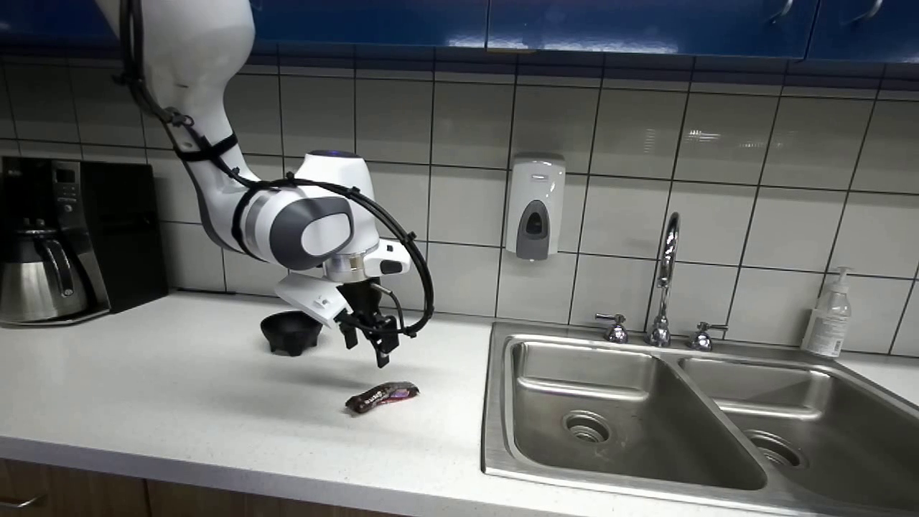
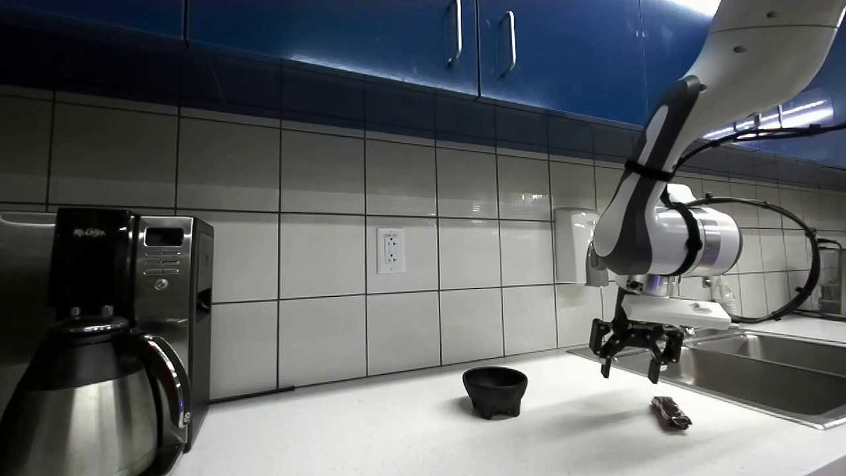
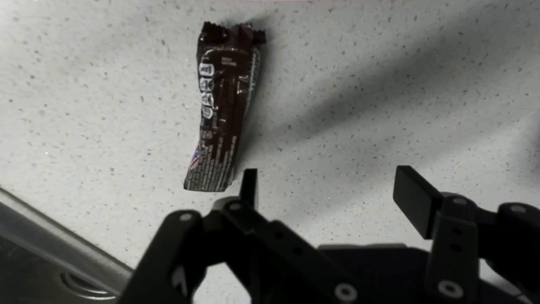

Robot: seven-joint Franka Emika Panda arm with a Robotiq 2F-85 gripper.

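A brown candy-bar wrapper (image 3: 222,111) lies flat on the white counter, to the left of the sink. My gripper (image 1: 366,352) hangs above the counter, a little behind the wrapper as exterior view 1 shows it. Its fingers are spread apart with only bare counter between them in the wrist view, where the gripper has the wrapper just beyond its left finger (image 3: 249,187). A black footed bowl (image 2: 496,389) stands on the counter to the left of the gripper (image 2: 630,373); its inside cannot be made out.
A steel double sink (image 1: 497,405) takes up the right side, with a faucet (image 1: 663,284) behind it. At the far left stands a coffee maker (image 1: 125,233). The counter's front left is clear.
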